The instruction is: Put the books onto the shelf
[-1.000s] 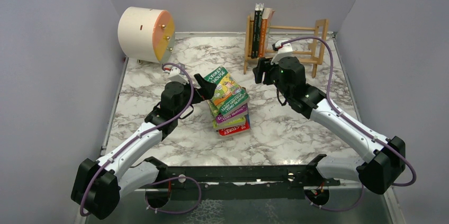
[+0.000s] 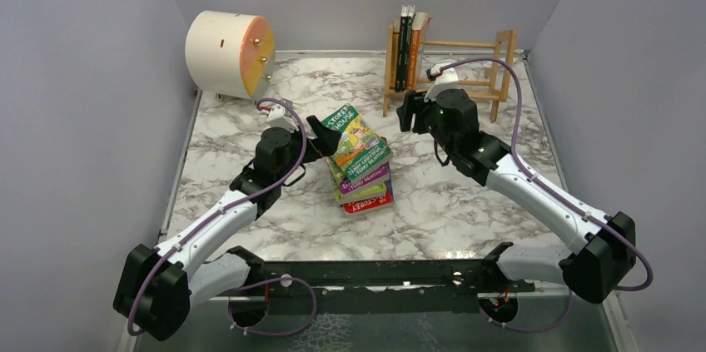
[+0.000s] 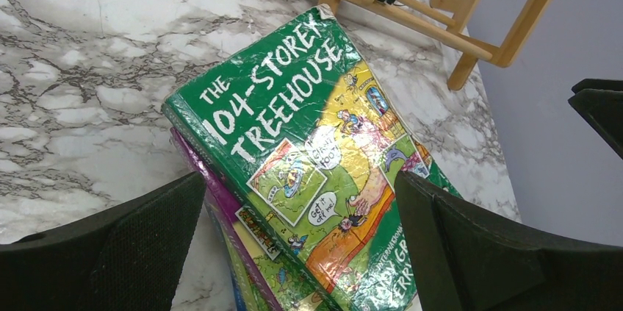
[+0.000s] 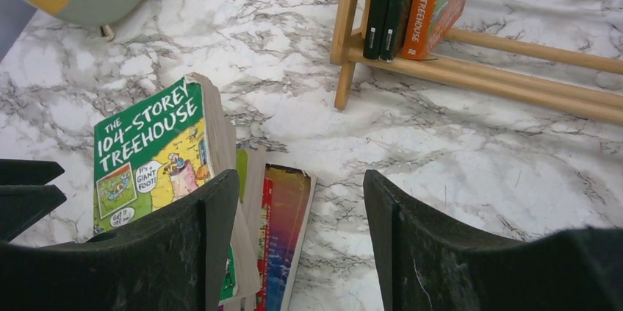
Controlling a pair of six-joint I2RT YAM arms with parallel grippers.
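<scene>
A green book titled The 104-Storey Treehouse (image 2: 358, 142) lies askew on top of a pile of several books in the middle of the table. Beneath it show a purple spine (image 2: 365, 179) and, lowest, a red spine (image 2: 369, 203). My left gripper (image 2: 325, 136) hovers at the pile's upper left, open, its fingers (image 3: 121, 252) apart and nothing held. To the right of the pile, clear of it, my right gripper (image 2: 408, 112) is open and empty. Two dark books (image 4: 389, 6) and an orange one (image 4: 433, 6) stand upright at the left end of a wooden rack (image 2: 458, 96).
At the back left stands a white drum-shaped cabinet (image 2: 218, 52) with a coloured front and round knobs. The rack's right part is empty. Bare marble table (image 2: 466, 210) lies to the right of the pile, with more to its left. Grey walls enclose the table.
</scene>
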